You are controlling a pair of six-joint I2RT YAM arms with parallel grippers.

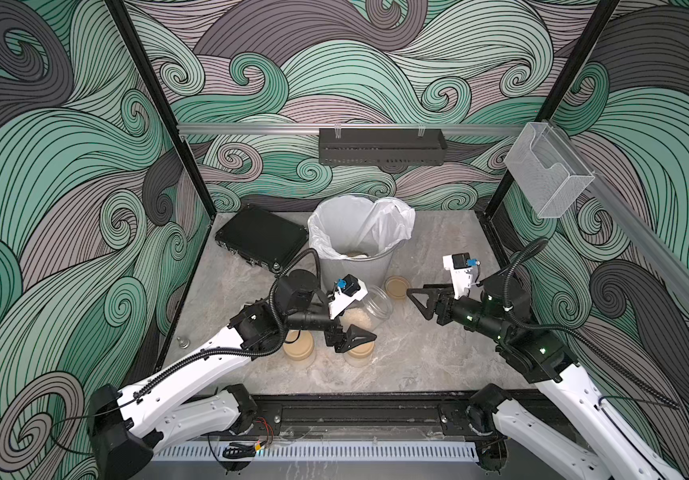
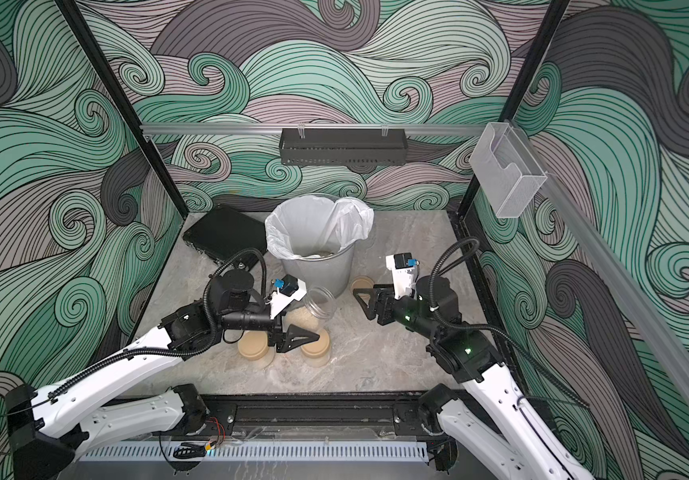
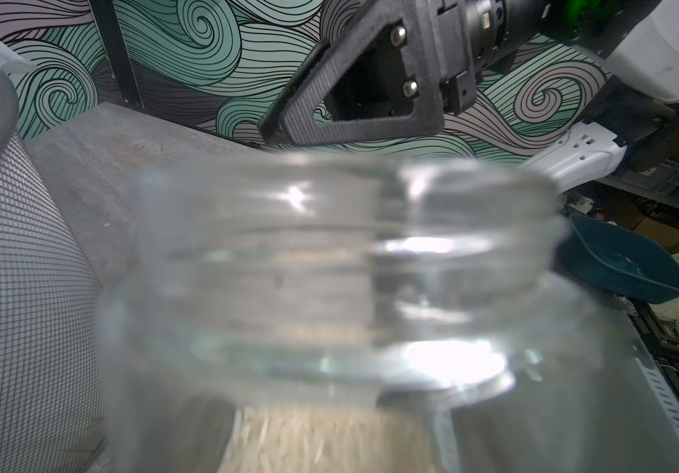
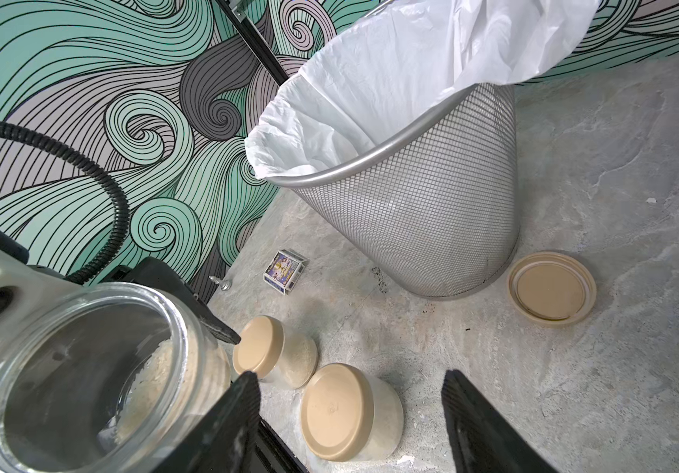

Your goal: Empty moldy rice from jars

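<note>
An open glass jar [image 4: 79,386] with pale rice inside is held by my left gripper [image 1: 355,334], which is shut on its side. The jar leans with its mouth towards the bin and my right arm, above the table. In the left wrist view the clear neck of this jar [image 3: 339,260] fills the middle, rice low behind it. My right gripper stands open and empty, to the right of the jar. The mesh bin [image 4: 442,197] with a white liner [image 1: 344,220] stands behind both grippers. Its removed tan lid [image 4: 552,287] lies flat beside the bin.
Two jars with tan lids on, one nearer [image 4: 351,414] and one farther left [image 4: 275,351], stand on the table below the left arm. A black case [image 1: 260,236] sits at the back left. The table's right side is clear.
</note>
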